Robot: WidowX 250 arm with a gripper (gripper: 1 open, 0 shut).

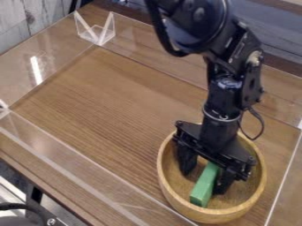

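My black gripper (214,152) reaches down into a round yellow bowl (177,185) at the lower right of the table. A green oblong object (204,185) lies inside the bowl between the dark finger parts. The fingers are open, though the fingertips are partly hidden in the bowl, and whether they touch the green object is unclear.
The wooden table (94,115) is clear to the left of the bowl. A clear plastic holder (95,28) stands at the back left edge. A grey wall runs along the back.
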